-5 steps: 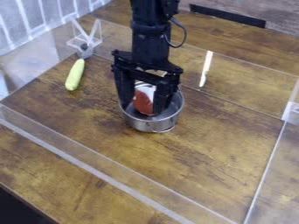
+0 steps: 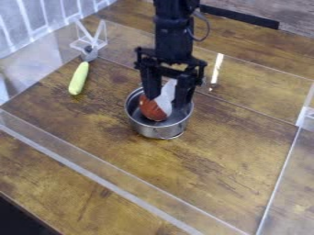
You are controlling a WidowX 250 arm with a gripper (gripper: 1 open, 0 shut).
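Observation:
My black gripper (image 2: 167, 79) hangs over a metal bowl (image 2: 160, 130), its fingers spread open. In the bowl lie a white object (image 2: 167, 97) and a reddish-orange object (image 2: 152, 109). The gripper's tips are just above the bowl's back part; whether they touch anything is unclear.
A yellow-green long object (image 2: 79, 78) lies at the left, below a white-and-grey item (image 2: 91, 39). A thin white stick (image 2: 216, 70) lies right of the gripper. The wooden table (image 2: 233, 174) is clear at the front and right.
The gripper has risen and shifted toward the back, uncovering more of the bowl's contents.

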